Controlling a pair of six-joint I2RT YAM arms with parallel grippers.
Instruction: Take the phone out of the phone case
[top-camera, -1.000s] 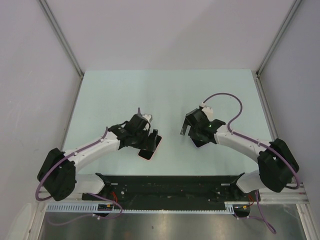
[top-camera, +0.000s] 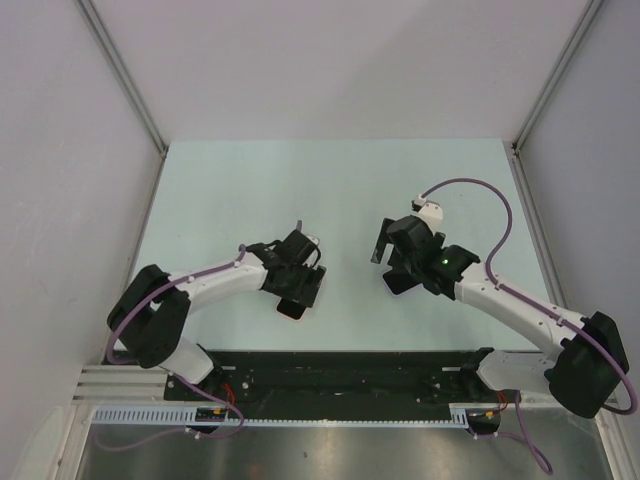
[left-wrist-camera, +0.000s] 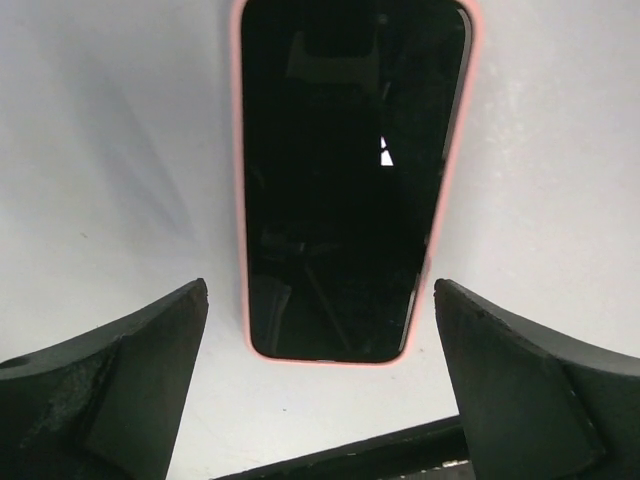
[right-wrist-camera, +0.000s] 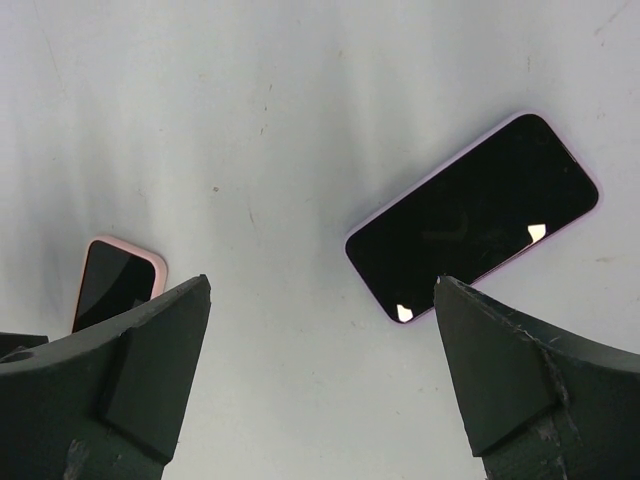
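A black-screened phone (left-wrist-camera: 340, 200) in a pink case (left-wrist-camera: 241, 180) lies flat, screen up, in the left wrist view. My left gripper is open above its lower end, one finger to each side and nothing held. In the top view the arm covers much of this phone (top-camera: 291, 309). A second phone (right-wrist-camera: 470, 220) with a thin lilac case rim (right-wrist-camera: 405, 197) lies slanted in the right wrist view. Open and empty, my right gripper hangs over bare table to the left of that phone, which is partly hidden in the top view.
Bare white table (top-camera: 250, 180) stretches across the back and between the two phones. A dark strip (top-camera: 330, 380) runs along the front edge. At the left of the right wrist view, the pink-cased phone (right-wrist-camera: 112, 280) shows in part beside a dark gripper piece.
Both arms have shifted to the right over the last second. The left gripper now hides more of the pink-cased phone. Neither phone has visibly moved.
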